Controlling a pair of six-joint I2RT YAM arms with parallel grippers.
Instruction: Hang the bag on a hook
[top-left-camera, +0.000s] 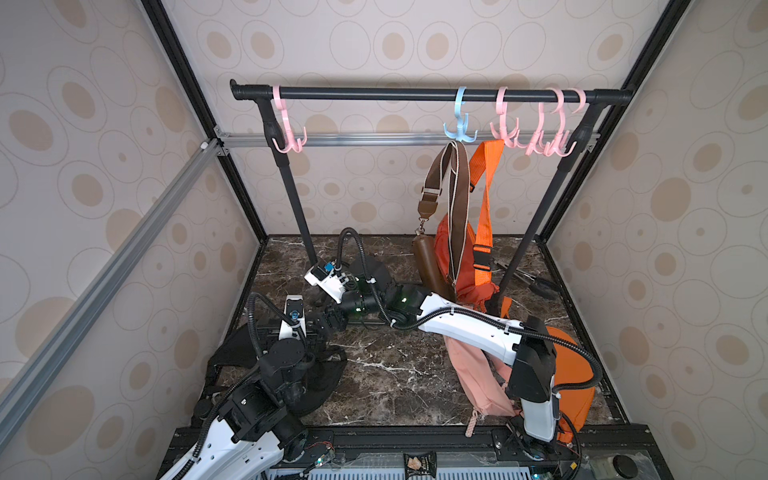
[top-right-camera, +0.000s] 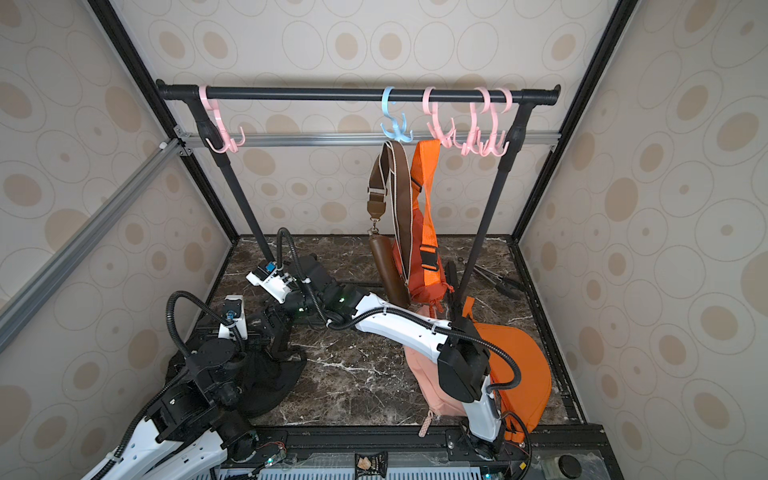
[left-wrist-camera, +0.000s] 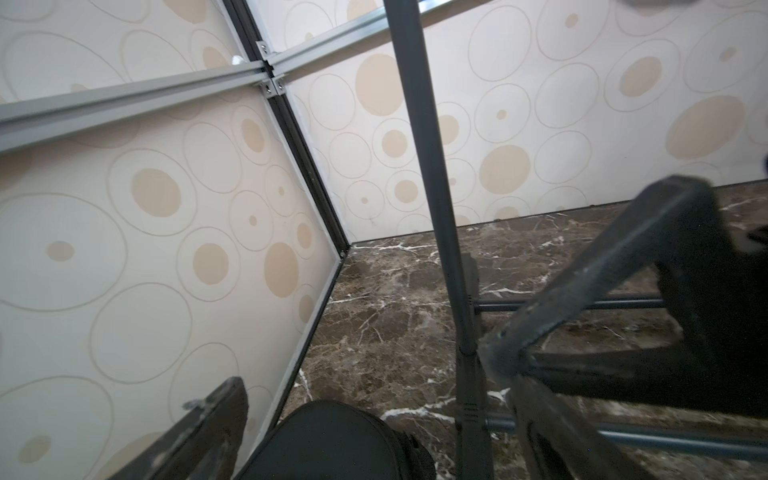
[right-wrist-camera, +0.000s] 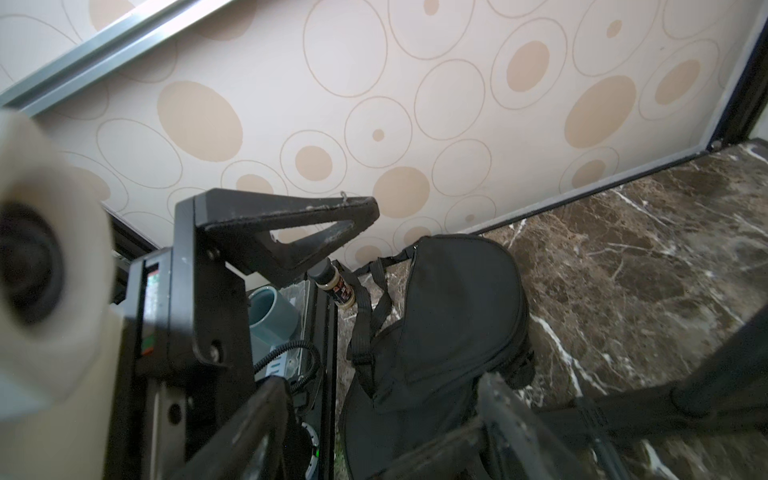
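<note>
A black bag (right-wrist-camera: 468, 312) lies on the marble floor at the left, partly covered by both arms in the top left view. My left gripper is above it with fingers apart and nothing visible between them; the bag's rounded end (left-wrist-camera: 328, 444) shows below. My right gripper is close beside the left one, its fingers apart too. A dark piece (right-wrist-camera: 440, 456) crosses near its right finger; I cannot tell what it is. Overhead, pink hooks (top-left-camera: 289, 140) and a blue hook (top-left-camera: 460, 124) hang from the rail (top-left-camera: 376, 93).
A brown strapped bag (top-left-camera: 430, 268) and a red bag with an orange strap (top-left-camera: 485, 224) hang right of centre. Pink (top-left-camera: 476, 380) and orange (top-left-camera: 572, 376) bags lie at the front right. The stand's left post (left-wrist-camera: 432, 160) rises near the grippers.
</note>
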